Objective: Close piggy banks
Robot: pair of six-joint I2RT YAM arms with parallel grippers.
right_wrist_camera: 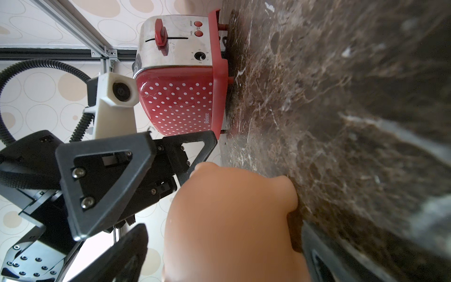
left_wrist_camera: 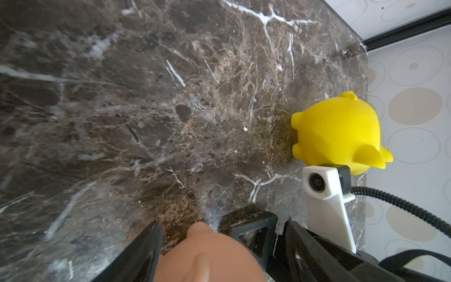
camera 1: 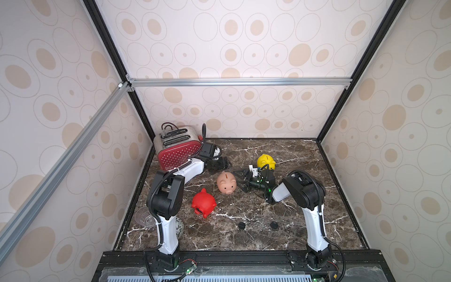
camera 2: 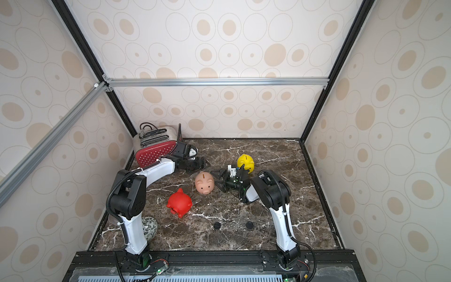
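Note:
A pink piggy bank [camera 1: 227, 183] stands upright mid-table, slot up, between my grippers. My left gripper [camera 1: 224, 165] is just behind it, open; in the left wrist view the pink pig's back [left_wrist_camera: 209, 258] shows low between the fingers. My right gripper [camera 1: 239, 181] is open at the pink pig's right side, its body [right_wrist_camera: 230, 221] filling the space between the fingertips. A red piggy bank [camera 1: 204, 204] rests tipped at front left; its plug is not clearly visible. A yellow piggy bank [camera 1: 266, 159] stands at the back right, slot up.
A red polka-dot toaster [camera 2: 152, 152] fills the back left corner. A speckled round object [camera 2: 149, 225] is partly hidden by the left arm. Two small black discs lie at the front [camera 1: 241, 225]. The front middle and far right are fairly clear.

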